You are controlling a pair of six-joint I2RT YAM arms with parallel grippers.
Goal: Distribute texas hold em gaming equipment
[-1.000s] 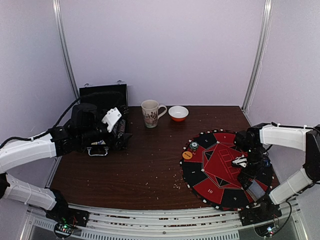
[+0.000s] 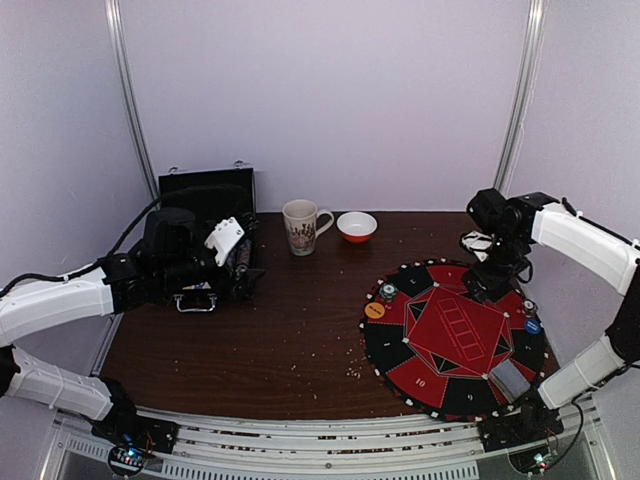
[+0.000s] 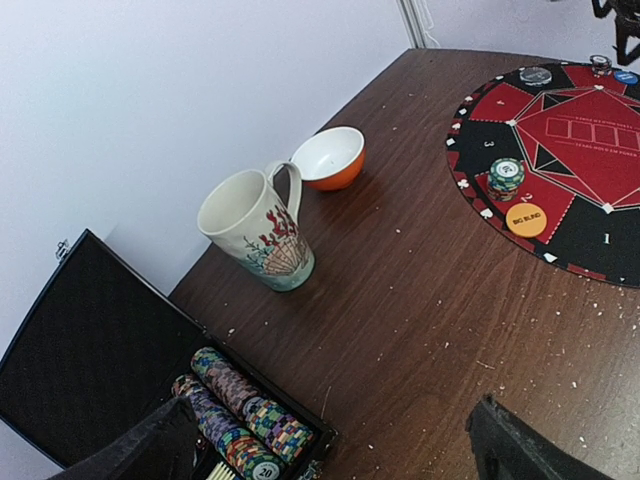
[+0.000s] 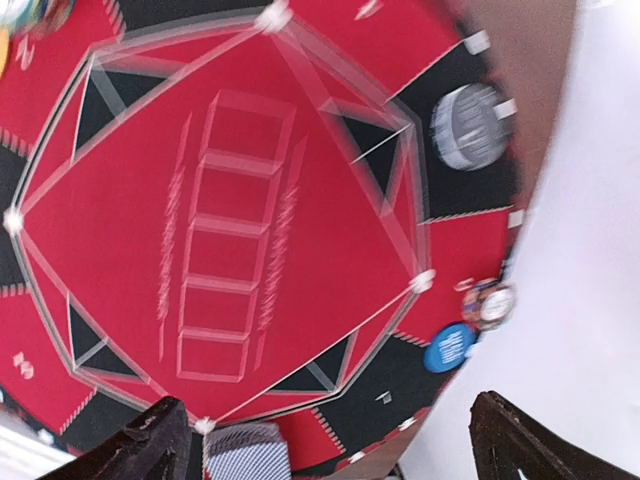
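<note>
The round red and black poker mat [image 2: 408,376] lies on the right of the table. A grey card deck [image 2: 510,379] rests at its front right edge. On its left side stand a chip stack [image 2: 388,291] and the orange big blind button [image 2: 375,310]; on its right lie the blue button [image 2: 532,327] and a small chip stack [image 2: 529,307]. Above the mat's back right part my right gripper [image 2: 490,288] hangs open and empty. My left gripper [image 2: 250,284] is open over the black chip case [image 3: 90,340], whose rows of chips [image 3: 240,413] show below it.
A patterned mug [image 2: 300,228] and an orange and white bowl [image 2: 357,227] stand at the back middle. A clear round disc [image 4: 472,127] lies at the mat's back right. Between case and mat the table is bare.
My right gripper has risen and moved back from near the card deck to the rear of the mat, uncovering the deck. My left arm has stayed still.
</note>
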